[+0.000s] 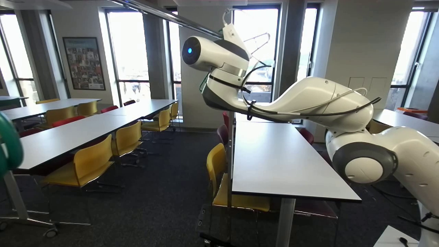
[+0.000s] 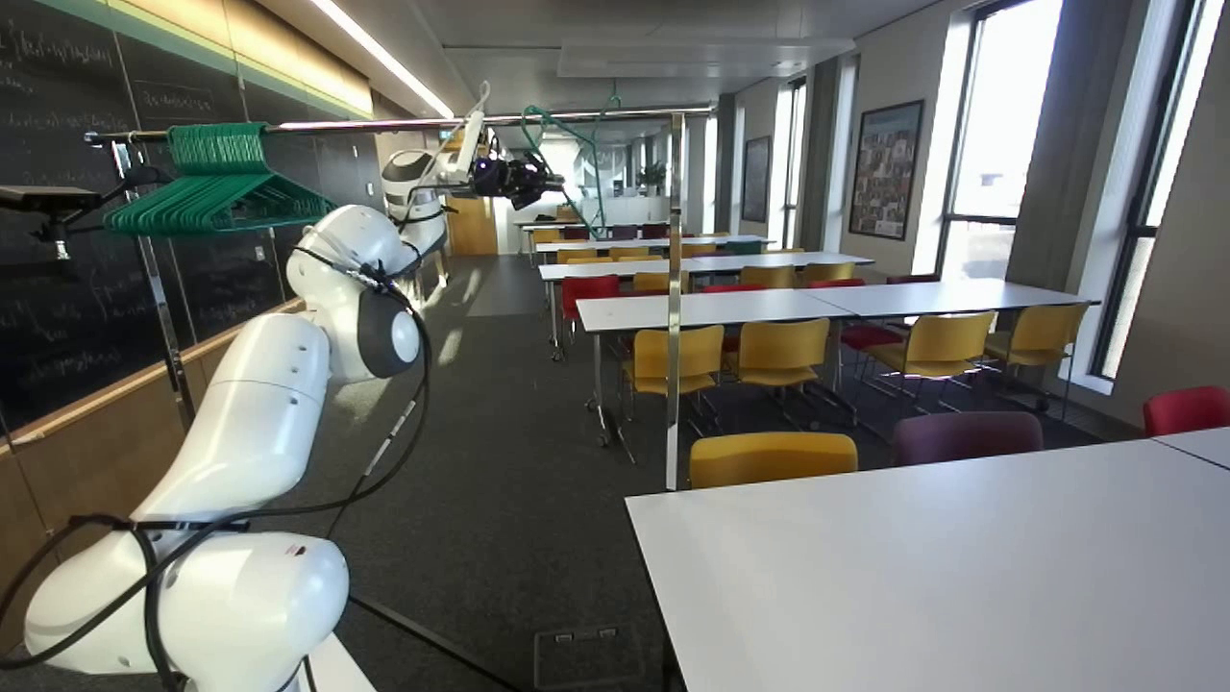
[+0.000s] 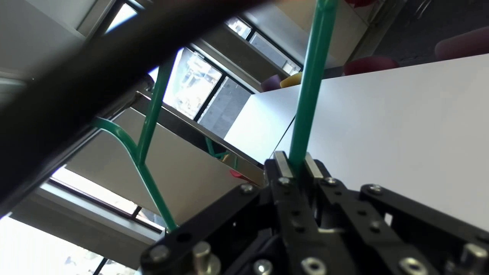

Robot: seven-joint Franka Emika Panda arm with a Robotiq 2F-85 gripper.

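Observation:
In the wrist view, my gripper is shut on a green hanger (image 3: 312,75), its bar running up from between the fingertips. More green hanger tubing (image 3: 153,190) branches at the left, close to the metal rail (image 3: 59,158). Exterior view 2 shows my gripper (image 2: 560,183) just below the rail (image 2: 392,121), with the green hanger (image 2: 596,167) around and beyond it. Whether its hook rests over the rail cannot be told. In exterior view 1 the wrist (image 1: 218,55) hides the fingers.
Several green hangers (image 2: 219,190) hang bunched at the rail's near end. An upright post (image 2: 676,300) supports its other end. White tables (image 1: 284,158) and yellow chairs (image 1: 94,160) stand below; the floor (image 2: 496,461) between is largely clear.

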